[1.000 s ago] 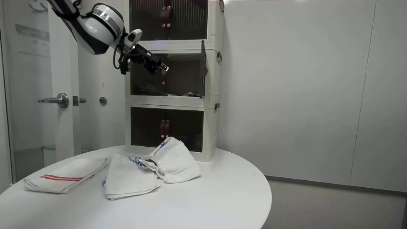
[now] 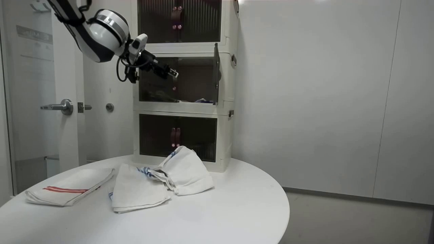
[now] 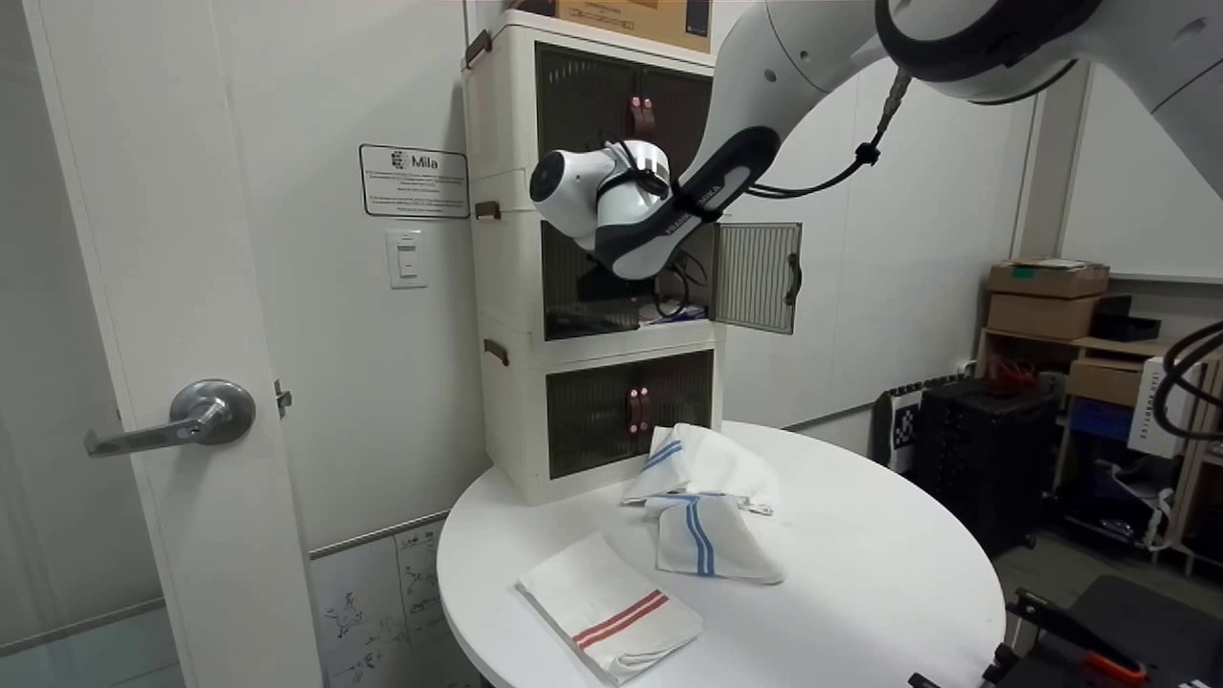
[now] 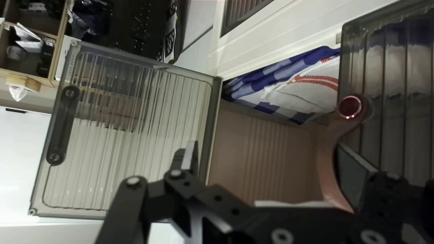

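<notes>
My gripper is open in front of the middle cabinet compartment, nothing between its fingers. In the wrist view one finger is in front of the opening's edge by the open door (image 4: pixel 134 134); the other lies close beside the curved leather handle (image 4: pixel 328 166) of the shut door (image 4: pixel 396 77). Whether that finger touches the handle I cannot tell. Inside the compartment lie a blue checked cloth (image 4: pixel 280 69) and a white cloth with red stripes (image 4: pixel 313 87). In exterior view 1 the gripper (image 2: pixel 173 73) hangs high above the table; exterior view 2 hides it behind the arm.
On the round white table (image 2: pixel 244 211) rest a red-striped folded towel (image 3: pixel 613 596), a blue-striped towel (image 3: pixel 734 545) and a rumpled white one (image 2: pixel 189 173). The table's right side is bare. The open door (image 3: pixel 759 275) juts outward from the cabinet.
My gripper and the arm's wrist have shifted slightly down and to the left in exterior view 1. The towels and cabinet doors stand as before.
</notes>
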